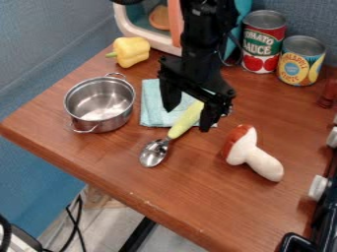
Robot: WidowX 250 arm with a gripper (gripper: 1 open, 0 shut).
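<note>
The black gripper hangs low over a folded light blue cloth, at the upper end of a yellow-green handled object; whether its fingers are open or shut on it is unclear. That object is a metal spoon, its bowl on the wood. To the right lies a white toy mushroom with a red cap.
A steel pot sits at the left, a yellow pepper-like toy behind it. Two cans, tomato and yellow, stand at back right. Black equipment lines the right edge.
</note>
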